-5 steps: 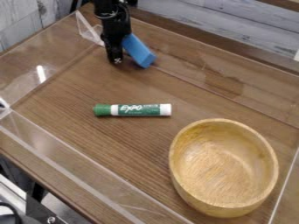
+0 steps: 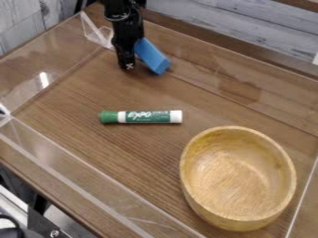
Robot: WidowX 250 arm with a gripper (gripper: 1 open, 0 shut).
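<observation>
My black gripper reaches down at the top of the wooden table, left of centre, beside a blue object lying tilted just to its right; whether its fingers touch or hold that object is unclear, and their tips are hard to make out against the dark arm. A green EXPO marker lies crosswise near the middle of the table. An empty cream bowl stands at the lower right.
The wooden table is mostly bare on the left and upper right. A pale wall or ledge runs along the back right. Clear plastic pieces show by the arm and at the left edge.
The gripper and blue object have shifted very slightly; the marker and bowl are unmoved.
</observation>
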